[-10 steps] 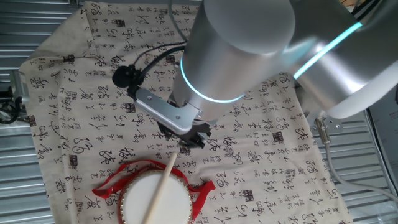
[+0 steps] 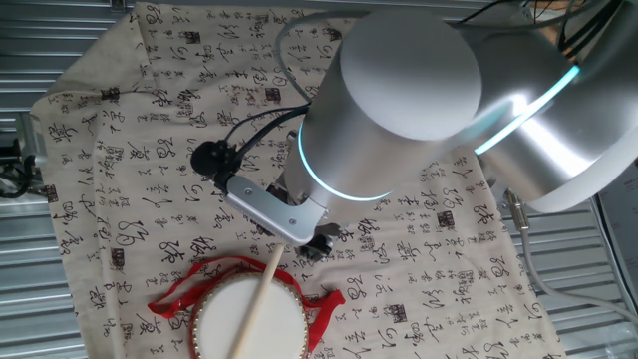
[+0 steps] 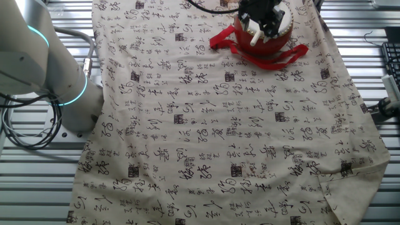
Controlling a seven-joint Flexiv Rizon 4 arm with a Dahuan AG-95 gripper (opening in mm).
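Note:
A red drum with a white head (image 2: 227, 317) sits at the bottom of exterior view 1, its red ribbon (image 2: 332, 311) spread on the cloth. Across its head lies a pale wooden stick (image 2: 261, 299), the upper end reaching past the drum's rim. My black gripper (image 2: 317, 242) hangs close to that end, partly covered by the arm's grey bracket. From the other side, in exterior view 2, the gripper (image 3: 267, 25) is in front of the red drum (image 3: 275, 45), near the stick's end (image 3: 255, 39). Whether the fingers are apart or touch the stick cannot be made out.
A cream cloth with black writing (image 3: 206, 125) covers most of the slatted metal table (image 3: 37, 187). Its middle is clear. Dark equipment (image 2: 14, 165) stands at the left edge in exterior view 1, and a keyboard (image 3: 391, 62) lies at the right in exterior view 2.
My gripper has come down the picture, nearer the stick's upper end. Drum, ribbon and stick have stayed put.

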